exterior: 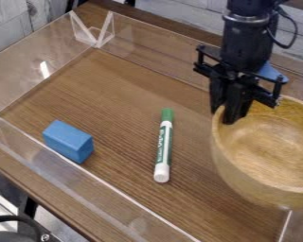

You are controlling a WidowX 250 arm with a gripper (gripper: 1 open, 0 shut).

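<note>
My gripper (223, 102) is at the upper right of the camera view, shut on the rim of a large tan wooden bowl (261, 156), which hangs tilted below it and fills much of the right side. The fingertips are partly hidden by the bowl's edge.
A white marker with a green cap (163, 151) lies on the wooden surface left of the bowl. A blue block (68, 141) sits at the lower left. The upper left of the surface is clear.
</note>
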